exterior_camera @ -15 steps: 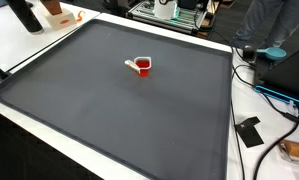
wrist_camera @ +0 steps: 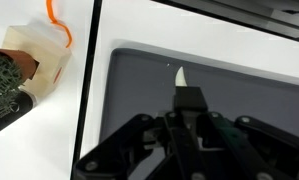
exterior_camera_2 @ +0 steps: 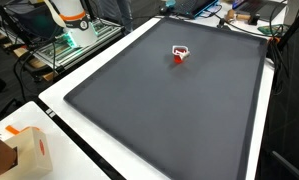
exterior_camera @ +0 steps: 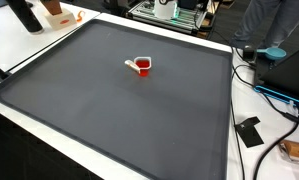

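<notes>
In the wrist view my gripper is shut, its dark fingers close together. A white, pointed thing [wrist_camera: 180,76] sticks out past the fingertips; what is clasped lower down is hidden. A small red and white cup-like object [exterior_camera: 143,65] stands on the dark grey mat [exterior_camera: 109,110], toward its far side. Touching it or just beside it lies a short pale piece [exterior_camera: 132,68]. The second exterior view shows the same red and white object [exterior_camera_2: 180,54] from another side. Neither exterior view shows my fingers clearly.
A potted plant [wrist_camera: 4,85] and a pale wooden box [wrist_camera: 47,55] stand off the mat's edge. An orange cord [wrist_camera: 59,22] lies near them. Most of the mat is bare. A black flat piece [exterior_camera: 249,131] and cables lie right of it.
</notes>
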